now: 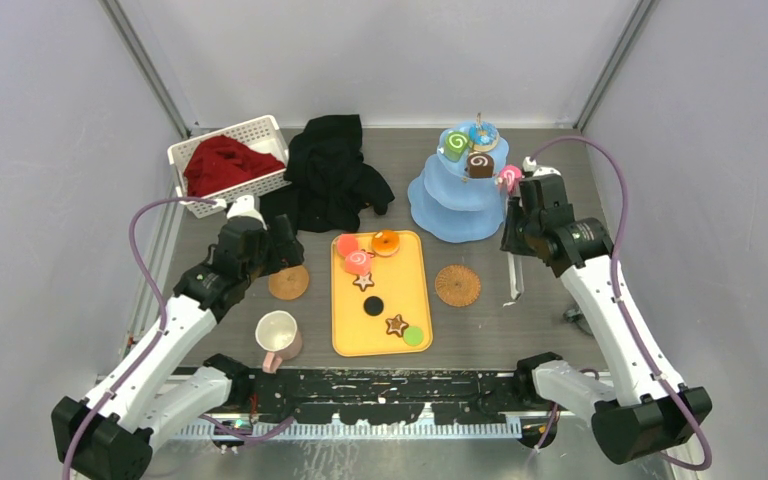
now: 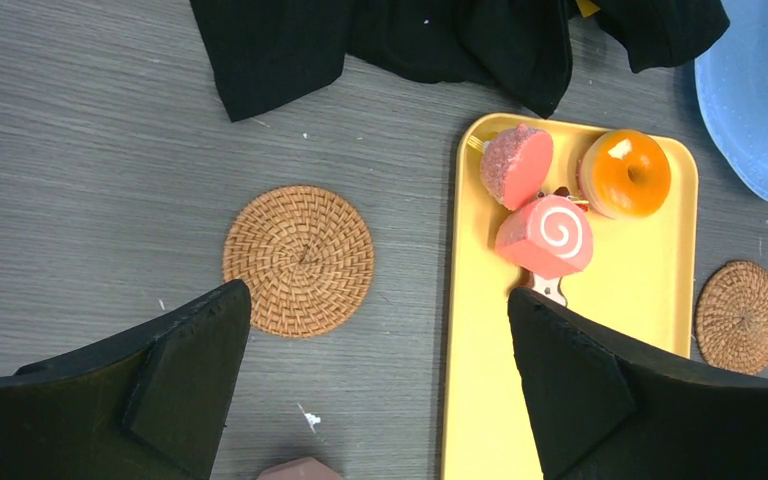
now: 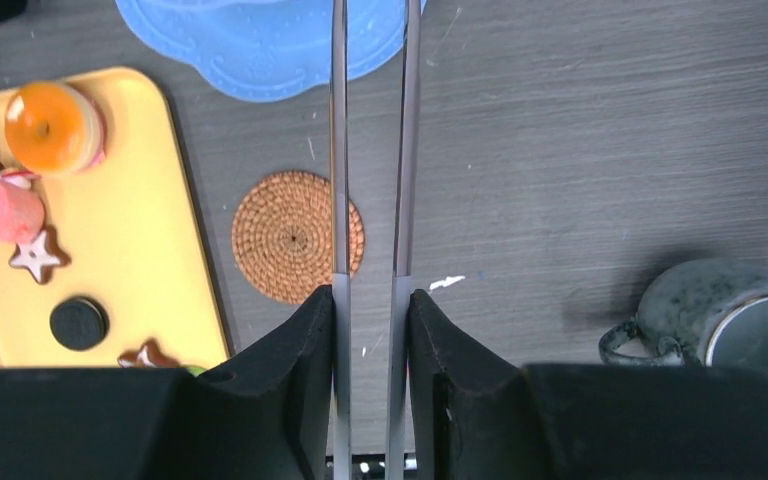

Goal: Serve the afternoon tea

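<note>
The blue tiered stand (image 1: 450,205) holds a green swirl roll (image 1: 456,143), a chocolate roll (image 1: 480,165) and a blue treat. My right gripper holds long metal tongs (image 3: 404,200), reaching toward a pink swirl roll (image 1: 510,174) at the stand's right; whether the tips grip it cannot be told. The yellow tray (image 1: 402,290) carries an orange donut (image 2: 628,170), pink sweets (image 2: 550,232), star cookies and discs. My left gripper is open, empty, above the left woven coaster (image 2: 298,250). The pink mug (image 1: 278,335) is at front left.
A white basket (image 1: 260,135) with red cloth sits at back left beside black cloth (image 1: 330,170). A second coaster (image 1: 458,286) lies right of the tray. A dark mug (image 3: 710,300) stands at right, mostly hidden by the right arm from above.
</note>
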